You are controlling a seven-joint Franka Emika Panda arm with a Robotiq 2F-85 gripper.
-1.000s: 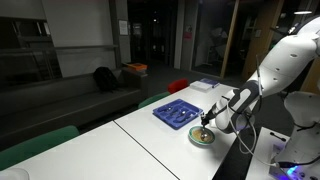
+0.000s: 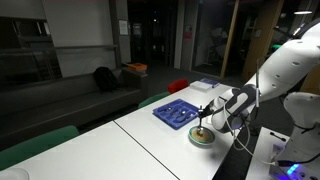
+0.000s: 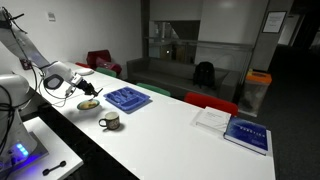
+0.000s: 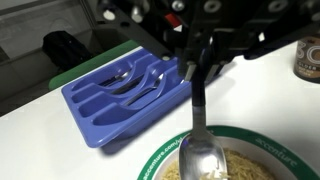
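In the wrist view a metal spoon (image 4: 201, 152) hangs bowl-down, its dark handle (image 4: 198, 100) pinched by my gripper, which is shut on it. Under the spoon lies a plate with a green rim (image 4: 155, 162) that holds a tan, grainy food (image 4: 245, 168). The spoon's bowl overlaps the food in this view; whether it touches is hard to tell. Exterior view 1 has the gripper (image 2: 202, 118) above the plate (image 2: 193, 140) at the table's right side.
A blue cutlery tray (image 4: 85, 105) with utensils lies beyond the plate. A dark jar (image 4: 308, 60) stands to the right. In exterior view 2 a mug (image 3: 110, 120), a white book (image 3: 212, 120) and a blue book (image 3: 247, 135) are on the table. Exterior view 1 has clear tabletop at left.
The gripper and spoon have shifted slightly left and up over the plate. The plate and tray have stayed put.
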